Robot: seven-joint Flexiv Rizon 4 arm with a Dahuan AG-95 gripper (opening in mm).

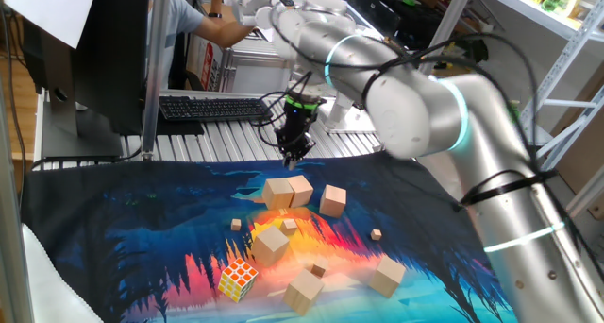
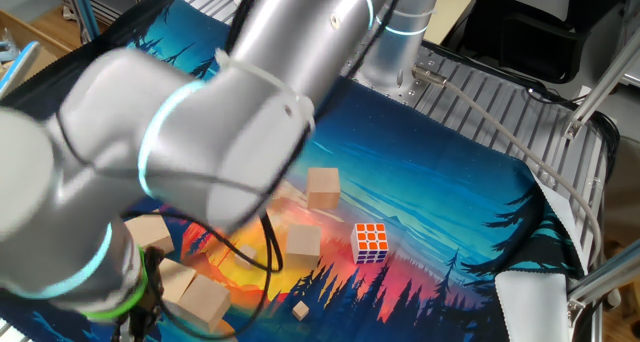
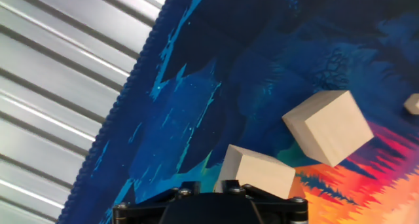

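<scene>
My gripper [image 1: 292, 161] hangs above the far edge of the cloth, behind a pair of large wooden cubes, the left cube [image 1: 277, 194] and the right cube [image 1: 301, 189]. In the wrist view, the dark gripper fills the bottom edge; how far its fingers are apart is unclear. Just beyond it lies a wooden cube [image 3: 264, 173], partly hidden, with another cube [image 3: 330, 127] farther right. Nearer the front of the cloth sits a Rubik's cube [image 1: 238, 280], orange on top. It shows clear of the arm in both exterior views.
More large cubes stand apart, including one cube [image 1: 332, 201] at right and another cube [image 1: 304, 291] near the front. Several tiny blocks lie between. A keyboard [image 1: 213, 108] and monitor [image 1: 106, 73] stand behind. The cloth's left side is bare.
</scene>
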